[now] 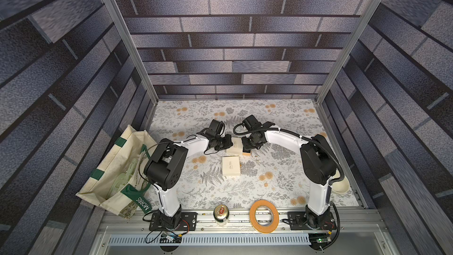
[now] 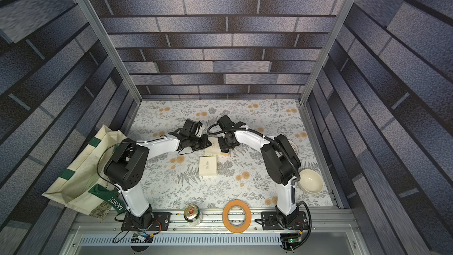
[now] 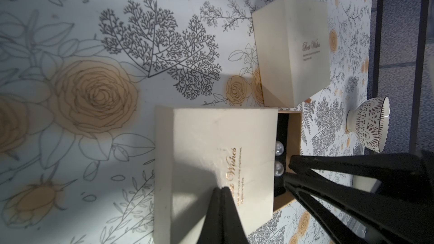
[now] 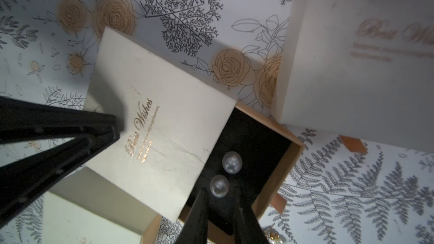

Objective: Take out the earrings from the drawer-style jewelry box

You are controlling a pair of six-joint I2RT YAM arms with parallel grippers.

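Note:
A cream jewelry box point(image 1: 234, 145) lies mid-table. Its drawer point(image 4: 271, 171) is pulled partly out of the sleeve point(image 4: 153, 131), showing two pearl earrings point(image 4: 232, 162) point(image 3: 279, 168) on black padding. My left gripper is shut, its tips against the sleeve's lid, nothing seen between them. My right gripper is part open, its fingertips over the drawer just beside the lower pearl, with nothing visibly held.
A second cream box point(image 1: 230, 165) lies in front. A canvas bag point(image 1: 113, 170) is at the left, a bowl point(image 2: 311, 181) at the right, a can point(image 1: 221, 212) and tape roll point(image 1: 264, 224) along the front edge.

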